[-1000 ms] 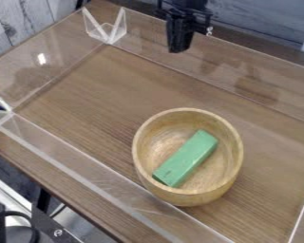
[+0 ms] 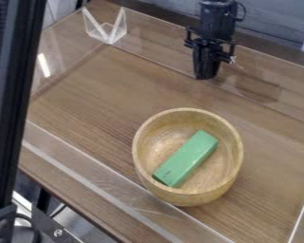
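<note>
The black gripper (image 2: 205,63) hangs at the top centre over the wooden table, its tip low near the back; whether its fingers are open or shut is not clear. A wooden bowl (image 2: 155,142) stands in the front right part of the table with a green block (image 2: 186,158) lying inside it.
A white wire-like angular object (image 2: 106,28) sits at the back left. The table (image 2: 91,95) is otherwise clear across its middle and right. A dark frame and cables run along the left edge.
The gripper has come lower and forward from the back of the table, shifting slightly right. The bowl and green block have not moved.
</note>
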